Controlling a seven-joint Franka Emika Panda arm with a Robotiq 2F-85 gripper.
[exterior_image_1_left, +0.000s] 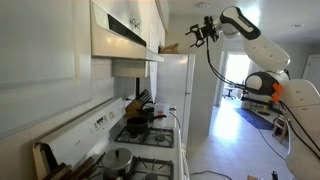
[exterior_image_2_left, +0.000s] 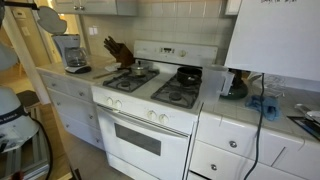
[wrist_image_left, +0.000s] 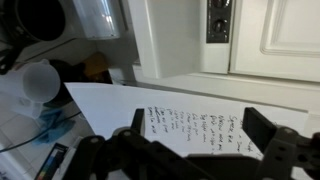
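Note:
My gripper (exterior_image_1_left: 203, 32) is raised high at the end of the arm, to the right of the upper cabinets (exterior_image_1_left: 125, 25) and apart from them. In the wrist view its two dark fingers (wrist_image_left: 262, 130) stand wide apart, so the gripper is open. Nothing is held between them; a white surface with handwriting (wrist_image_left: 190, 132) shows beyond the gap. Behind it are a white cabinet door (wrist_image_left: 285, 40) and a cabinet edge (wrist_image_left: 165, 35). At the upper right of the second exterior view hangs a large white panel (exterior_image_2_left: 280, 45).
Below, the white stove (exterior_image_2_left: 150, 110) carries a dark pan (exterior_image_2_left: 188, 76) and a pot (exterior_image_1_left: 118, 160). A coffee maker (exterior_image_2_left: 71, 52) and knife block (exterior_image_2_left: 119, 50) stand on the counter. Blue cloth (exterior_image_2_left: 264, 105) lies on the right counter. A refrigerator (exterior_image_1_left: 172, 85) stands at the back.

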